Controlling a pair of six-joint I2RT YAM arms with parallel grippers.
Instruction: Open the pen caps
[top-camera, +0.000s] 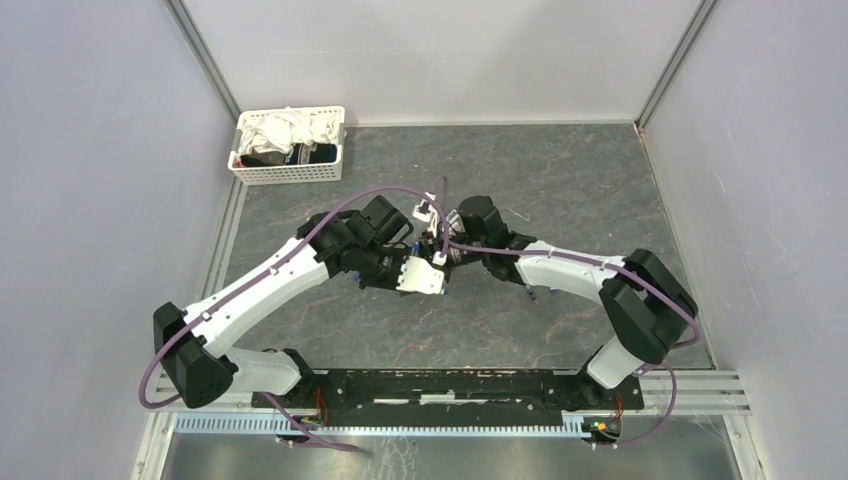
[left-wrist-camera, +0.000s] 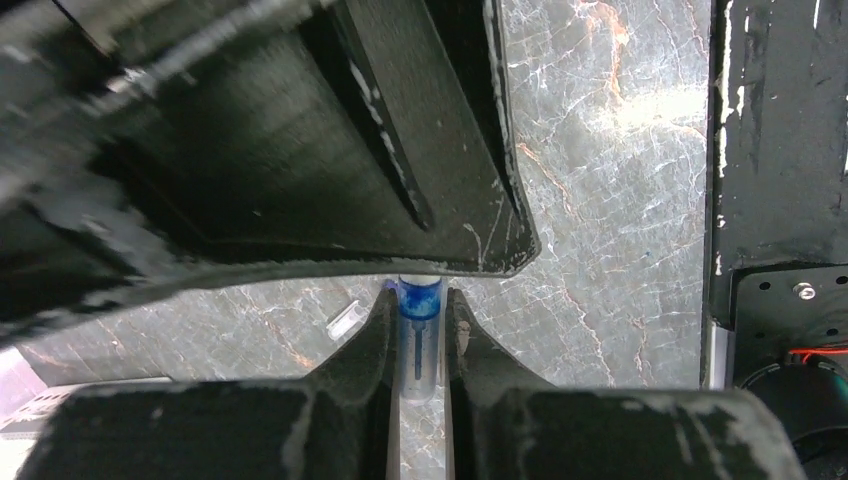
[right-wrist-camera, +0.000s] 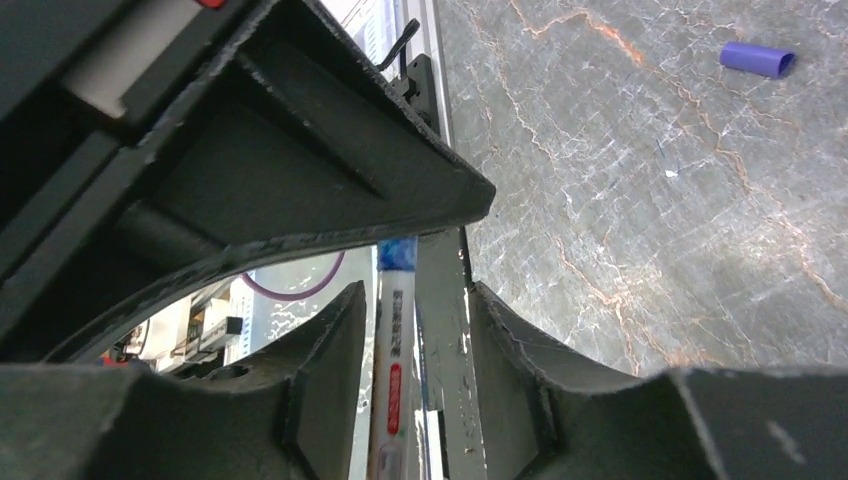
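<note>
In the left wrist view, a pen with a blue band and a clear end (left-wrist-camera: 419, 345) stands between the fingertips of my left gripper. Those fingers are close along both its sides; whether they grip it is unclear. My right gripper is open, and in its wrist view a white pen body with red print and a blue end (right-wrist-camera: 393, 345) shows between the fingers, with space on the right side. Seen from above, the two grippers meet near the table's middle and hide most of the pens. A purple-blue cap (right-wrist-camera: 757, 59) lies on the table.
A white basket (top-camera: 290, 174) with cloth and dark items stands at the back left. A small clear piece (left-wrist-camera: 346, 319) lies near the left gripper. The grey table (top-camera: 560, 180) is bare at the back right.
</note>
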